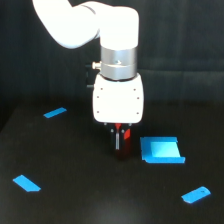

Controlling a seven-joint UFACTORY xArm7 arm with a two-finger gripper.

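My gripper (120, 138) hangs near the middle of the camera view, pointing down, below its white hand. Something red (127, 133) shows at the fingers, with dark reddish parts beneath it. It is too small and dark to tell whether this is held, or whether the fingers are open or shut. Just to the right, a light blue square (162, 149) lies on the black table, apart from the gripper.
Blue tape strips lie at the left back (55, 112), left front (26, 184) and right front (196, 195) of the table. The black surface (90, 195) between them looks clear. A dark curtain hangs behind.
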